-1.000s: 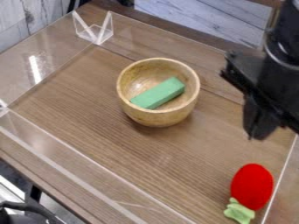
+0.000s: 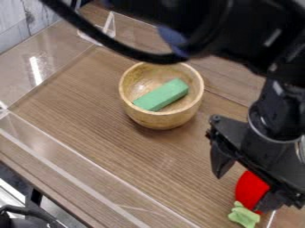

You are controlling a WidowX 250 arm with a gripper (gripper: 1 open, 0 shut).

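Note:
My black gripper (image 2: 256,156) hangs low over the right side of the table, open, around and above a red strawberry-like object (image 2: 251,189) with a pale green top (image 2: 243,215), partly covered by the fingers. A wooden bowl (image 2: 180,117) holding a green block (image 2: 161,95) sits in the upper middle.
The wooden table (image 2: 89,147) is clear left of the gripper and below the bowl. Its left edge borders darker surroundings. The dark arm covers much of the top and right of the view.
The gripper has come down toward the red object and now partly hides it. The bowl and green block have stayed put.

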